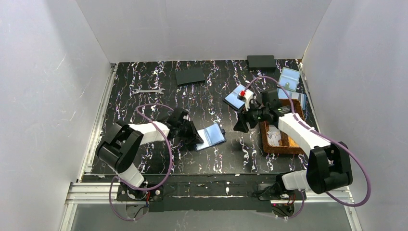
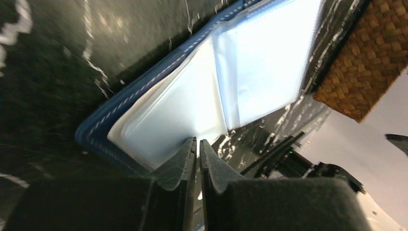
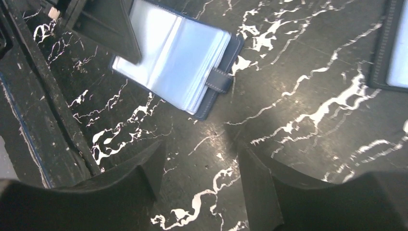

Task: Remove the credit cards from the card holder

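Note:
An opened blue card holder (image 1: 211, 134) with pale, translucent sleeves lies in the middle of the table, its dark strap (image 3: 219, 80) at the right end. My left gripper (image 1: 196, 139) is at the holder's left part; in the left wrist view its fingertips (image 2: 186, 149) are together at the edge of the white sleeves (image 2: 171, 108), and what is between them is hard to make out. My right gripper (image 1: 241, 124) hangs right of the holder, its fingers apart over bare table, empty.
A second blue holder (image 1: 234, 96) lies behind, with a woven basket (image 1: 267, 144) at the right, dark slabs (image 1: 189, 76) at the back and a wrench (image 1: 148, 90) at back left.

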